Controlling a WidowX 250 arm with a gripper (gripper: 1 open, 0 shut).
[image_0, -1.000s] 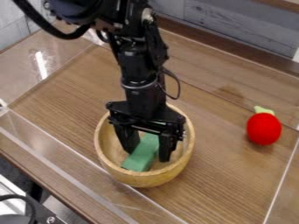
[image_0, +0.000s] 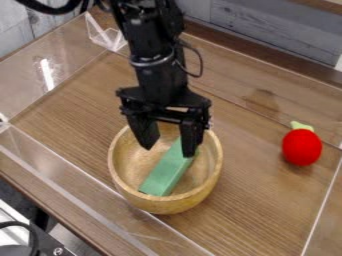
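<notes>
A black robot arm reaches down from the top centre to a round wooden bowl (image_0: 138, 185). Its gripper (image_0: 163, 135) is open, with its two fingers over the back part of the bowl. A green rectangular block (image_0: 167, 172) lies inside the bowl below the gripper, its upper end close to the right finger. I see nothing held between the fingers.
A red tomato-like object (image_0: 302, 149) with a pale green top sits on the wooden table (image_0: 267, 200) to the right of the bowl. The table's left part is clear, with a raised edge along the back right.
The gripper has risen and moved back from low in the bowl, uncovering more of the green block, which remains in the bowl.
</notes>
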